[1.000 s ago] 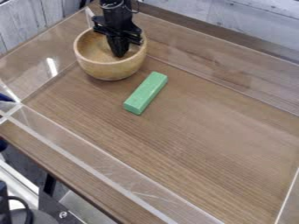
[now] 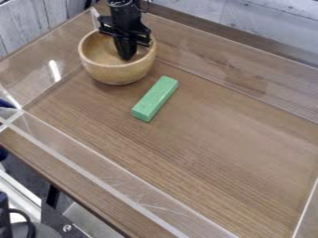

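Note:
A wooden bowl (image 2: 114, 69) sits at the back left of the table. My gripper (image 2: 123, 45) is down at the bowl, its dark fingers over the upper inside; it looks shut, and I see nothing clearly held between its fingertips, which are small and partly hard to make out. A green block (image 2: 155, 99) lies on the table to the right of and in front of the bowl.
The wooden table (image 2: 205, 172) is clear across the right and front. Black cables or hardware (image 2: 25, 218) lie at the lower left edge. A pale wall stands behind at the top right.
The gripper and bowl have shifted very slightly. The green block has not moved.

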